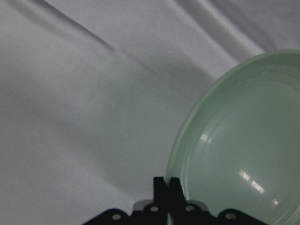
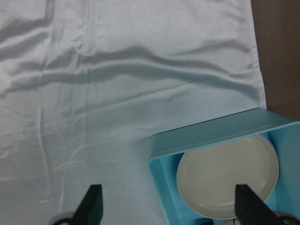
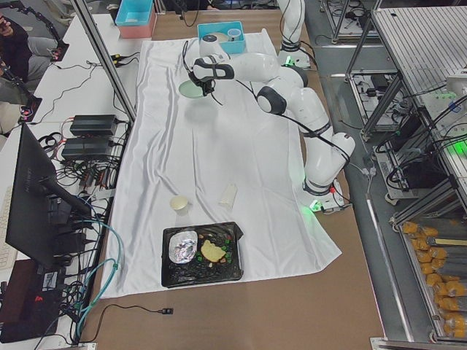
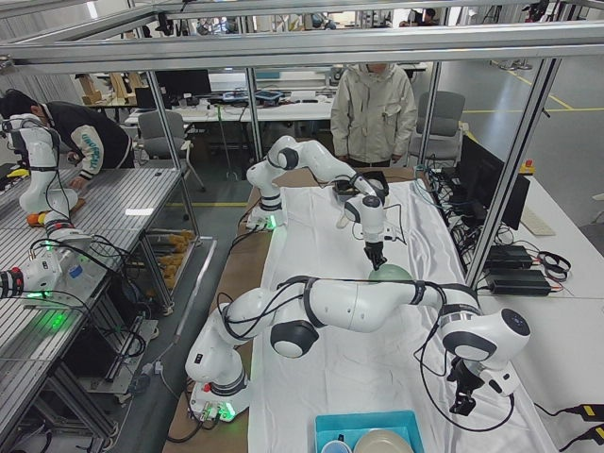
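My left gripper is shut on the rim of a green plate (image 1: 239,131), on the white cloth's far part in the camera left view, where the arm partly covers it. My right gripper is open above a blue bin (image 2: 164,187) holding a cream plate (image 2: 225,173); nothing shows between its fingers.
A black tray (image 3: 201,273) with foil and food lies at the cloth's near end, beside a small cream cup (image 3: 179,203) and a pale flat item (image 3: 228,195). The cloth's middle is clear. Metal frame posts and cables border the table.
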